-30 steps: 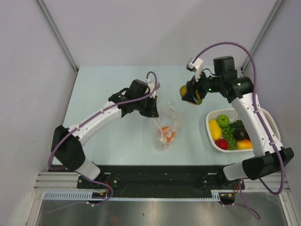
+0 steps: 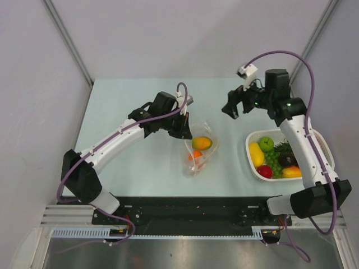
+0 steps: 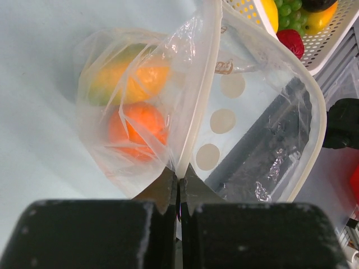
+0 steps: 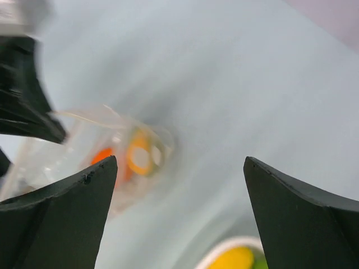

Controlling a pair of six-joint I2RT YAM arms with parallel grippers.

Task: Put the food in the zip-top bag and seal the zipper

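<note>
The clear zip top bag stands mid-table holding a yellow-green mango and an orange fruit below it. My left gripper is shut on the bag's rim, which rises from between its fingers, with the mouth spread beside it. My right gripper is open above the table, right of and behind the bag, with nothing between its fingers; the right wrist view is blurred.
A white basket at the right holds apples, grapes, a pineapple, an eggplant and yellow fruit. The left and back of the table are clear.
The mango went from my right gripper into the bag. The right gripper is a little further right and is now empty. The left gripper has barely moved.
</note>
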